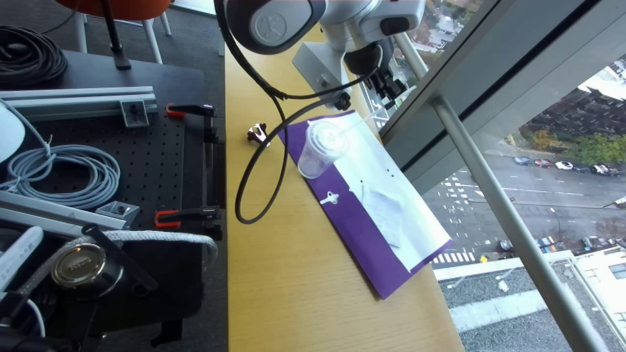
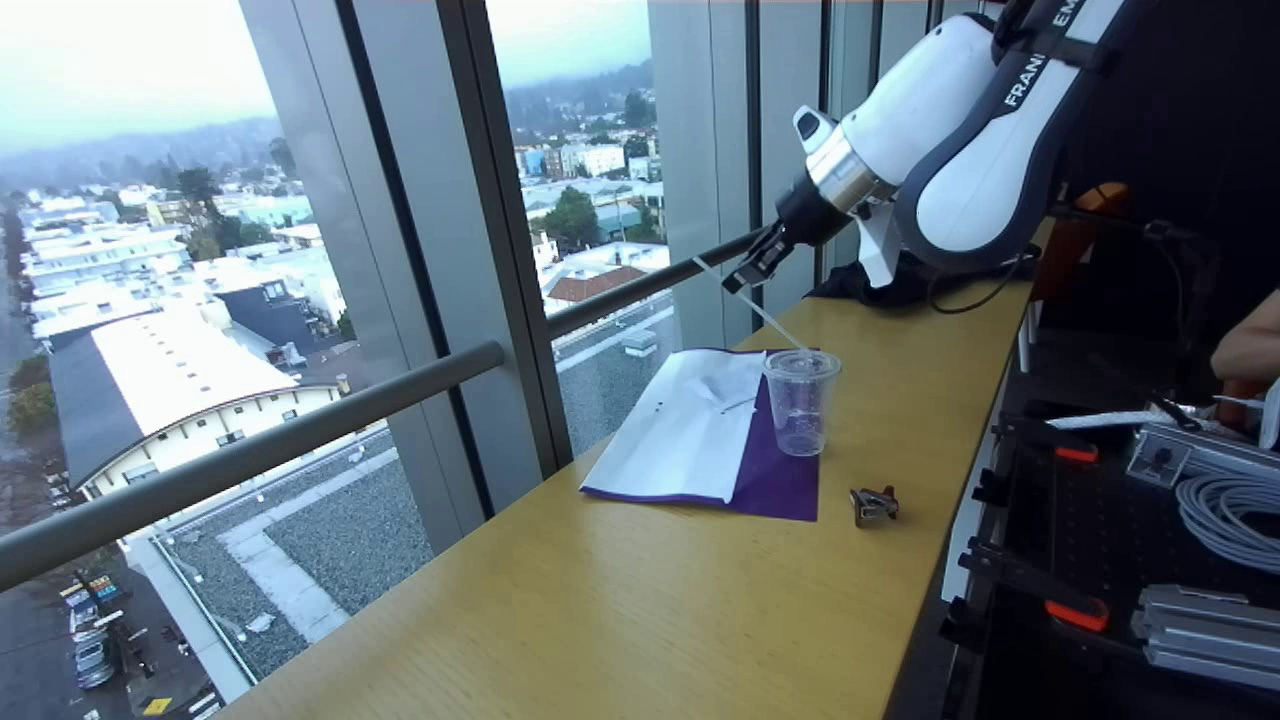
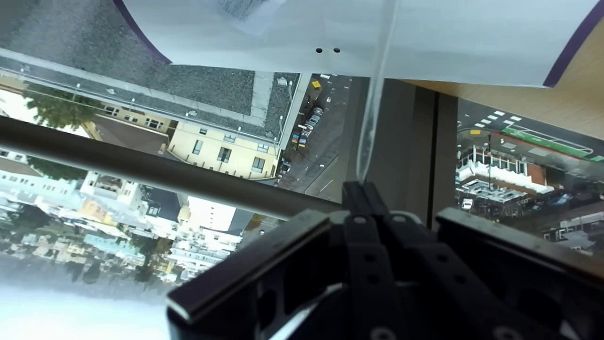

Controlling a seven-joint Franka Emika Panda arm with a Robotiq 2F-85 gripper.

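A clear plastic cup (image 1: 312,162) with a lid stands on the purple folder (image 1: 369,256), close to its edge. From the lid a long pale straw (image 2: 780,328) slants up to my gripper (image 2: 734,283) and shows past the fingertips in exterior view 2. My black gripper (image 1: 400,93) is up beside the window, higher than the cup. In the wrist view the fingers (image 3: 354,198) are shut together, and the straw (image 3: 374,107) meets their tips. Nothing clearly shows between them; whether the straw is pinched I cannot tell. The cup is out of the wrist view.
White papers (image 2: 672,426) cover part of the folder. A small metal clip-like object (image 2: 873,505) lies near the cup. A rail (image 1: 504,214) runs along the window, and a black cart (image 1: 193,170) flanks the wooden table's other side. The table's near end (image 2: 600,612) is bare.
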